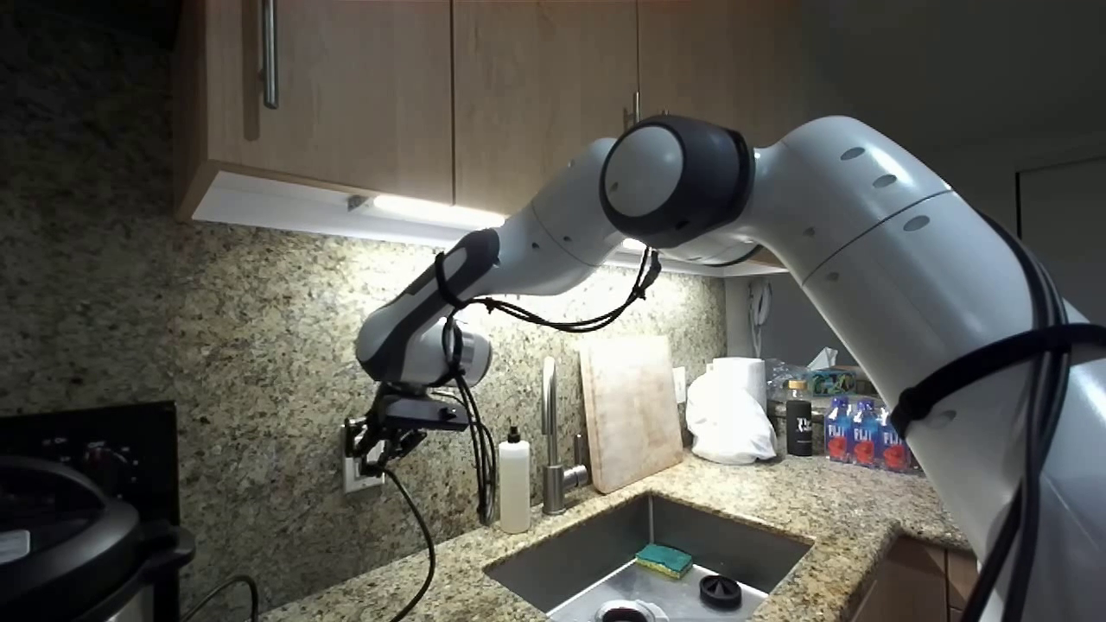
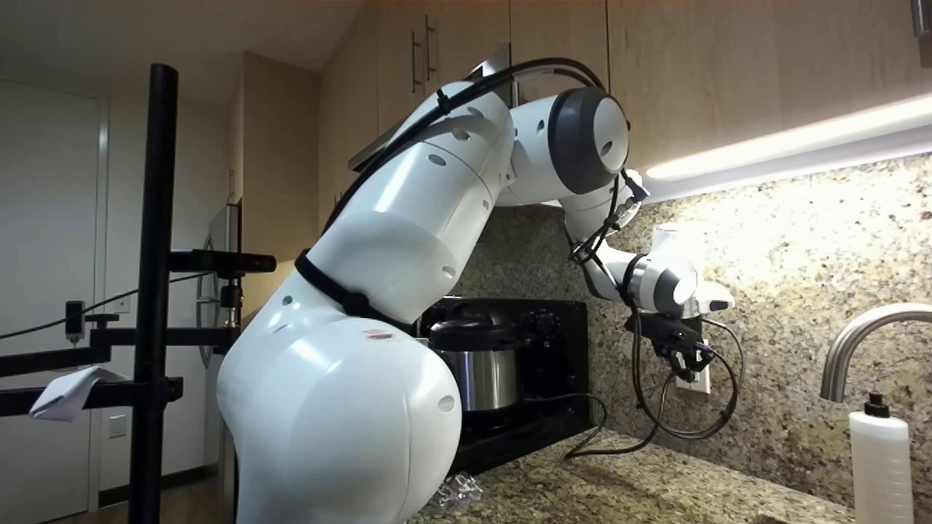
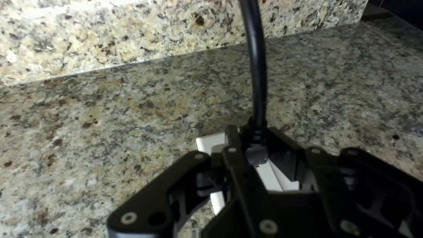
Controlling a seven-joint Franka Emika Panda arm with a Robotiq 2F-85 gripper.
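In the wrist view my gripper is shut on a black plug [image 3: 256, 154], whose black cord [image 3: 257, 67] rises between the fingers. Behind the plug lies a white wall outlet plate [image 3: 212, 141], largely covered by the fingers. Exterior view 1 has the gripper [image 1: 375, 441] up against the outlet plate [image 1: 355, 479] on the granite backsplash, with the cord [image 1: 422, 529] hanging toward the counter. In exterior view 2 the outlet's lower part [image 2: 699, 380] shows under the gripper [image 2: 684, 368]. Whether the prongs sit in the sockets cannot be told.
A pressure cooker [image 2: 476, 375] stands left of the outlet. To its right are a soap bottle [image 1: 514, 482], the faucet [image 1: 551, 446] and the sink [image 1: 581, 549]. Cabinets [image 1: 332, 93] hang above the arm. Loose arm cables [image 2: 699, 432] loop beside the gripper.
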